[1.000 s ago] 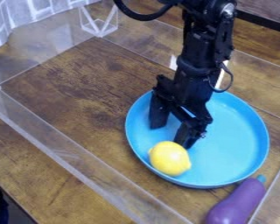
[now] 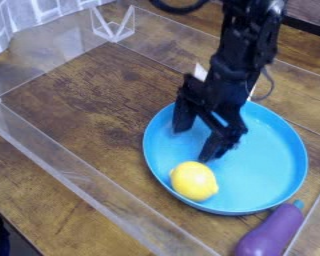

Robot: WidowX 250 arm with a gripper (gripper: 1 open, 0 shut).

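My black gripper (image 2: 200, 130) reaches down from the top of the camera view into a blue bowl (image 2: 270, 170), its fingertips at the bowl's back left and middle. It looks blurred and spread apart; whether anything is between the fingers is not clear. A yellow lemon-like object (image 2: 194, 181) lies at the front left of the bowl, below and apart from the fingertips.
A purple eggplant (image 2: 267, 234) lies outside the bowl at the front right. Clear plastic walls border the wooden surface (image 2: 76, 100), which is bare to the left. A small white object behind the gripper is mostly hidden.
The gripper has shifted slightly and is now blurred, its fingertips a little higher. The lemon-like object and bowl look almost unchanged.
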